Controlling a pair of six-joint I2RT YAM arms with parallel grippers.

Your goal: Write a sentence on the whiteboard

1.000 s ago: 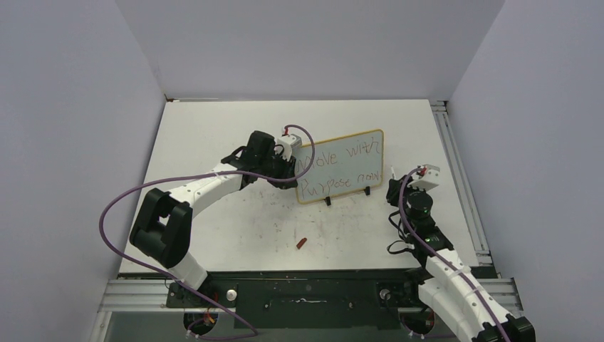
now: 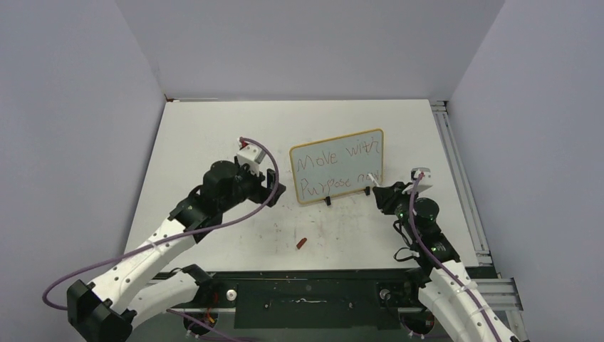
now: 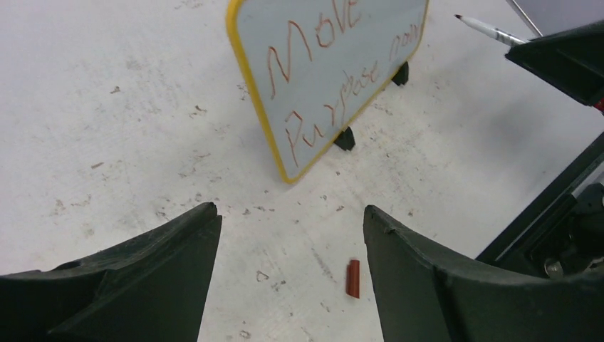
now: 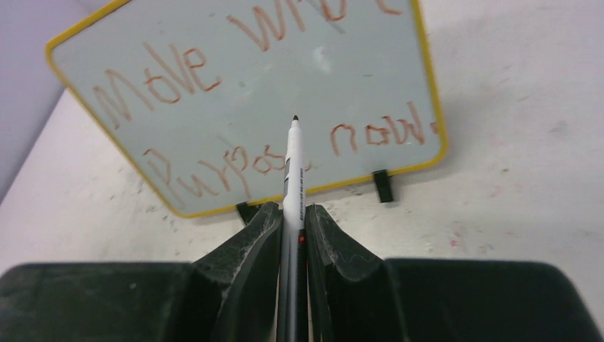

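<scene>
The whiteboard (image 2: pixel 335 165), yellow-edged and tilted, lies near the middle of the table. Red handwriting on it reads "Move with" above "Purpose now". My right gripper is shut on a white marker (image 4: pixel 294 164), whose dark tip points away from the fingers. In the top view this marker overlaps the board's lower right corner; in the left wrist view its tip is clear of the board. My left gripper stands open left of the board, nothing between its fingers. A small red-brown piece, perhaps the marker cap (image 3: pixel 353 278), lies on the table.
Black clips (image 2: pixel 328 201) stick out from the board's lower edge. Purple cables (image 2: pixel 178 235) run along both arms. The table (image 2: pixel 206 128) is bare at the back left, and in front of the board except for the small red-brown piece.
My left arm has pulled back left and toward the front, uncovering the board's left edge, and its gripper has opened away from it. The right gripper with the marker has shifted left toward the board.
</scene>
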